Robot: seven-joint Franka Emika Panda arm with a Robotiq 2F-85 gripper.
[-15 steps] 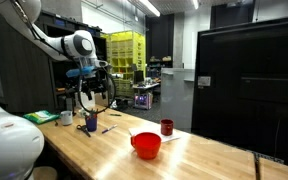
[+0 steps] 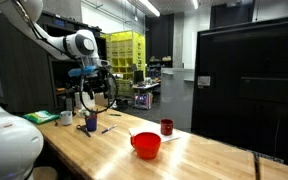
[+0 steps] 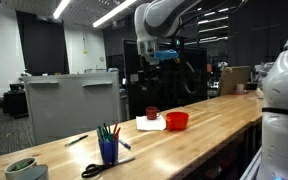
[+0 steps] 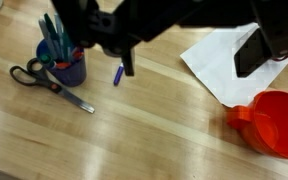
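My gripper is open above the table, its two dark fingers wide apart with tabletop, white sheet, pen cup, scissors and red bowl visible below. In the wrist view, a red bowl with a handle (image 4: 283, 124) lies at the lower right, beside the white sheet (image 4: 209, 70). At the left stands a dark blue cup of pens (image 4: 72, 70), with scissors (image 4: 64, 92) next to it. A short purple pen (image 4: 118, 75) lies near the left finger. The red mug (image 2: 166, 127) stands behind the red bowl (image 2: 146, 145) in the first exterior view.
A light mug (image 2: 66, 117) and a green item (image 2: 41, 116) are at the table's left end. In the second exterior view, a round grey-green container (image 3: 22, 168) sits near the front left. The wooden table (image 2: 209, 160) is largely clear to the right.
The arm's upper part has shifted slightly to the right in the first exterior view. The bowl, mug and pen cup stay where they were.
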